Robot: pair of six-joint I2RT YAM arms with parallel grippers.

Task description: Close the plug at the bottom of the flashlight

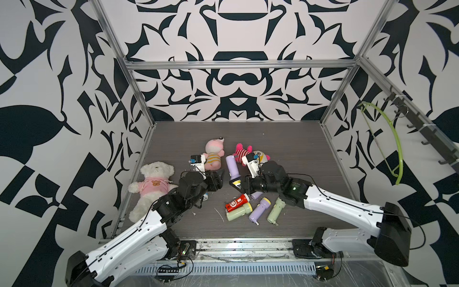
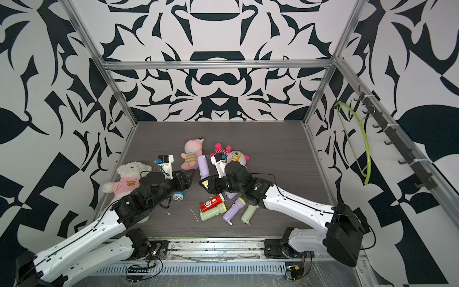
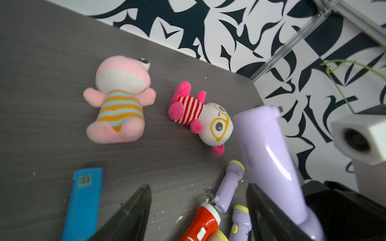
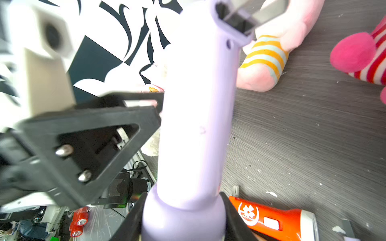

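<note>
My right gripper is around the head end of a lavender flashlight (image 4: 193, 120), holding it upright with the bottom end up. At that upper end, in the right wrist view, metal prongs (image 4: 265, 16) stick out of the housing. My left gripper stands part open just left of the flashlight, its tips apart and nothing seen held between them; in the left wrist view the flashlight (image 3: 269, 160) rises beside its right finger.
Loose flashlights lie below, including a red one (image 1: 237, 202), a green one (image 1: 238, 212) and a lavender one (image 1: 259, 209). A pink plush (image 1: 214, 154), striped plush (image 3: 189, 110) and white bear (image 1: 155, 186) surround the work area. A blue object (image 3: 84, 200) lies at left.
</note>
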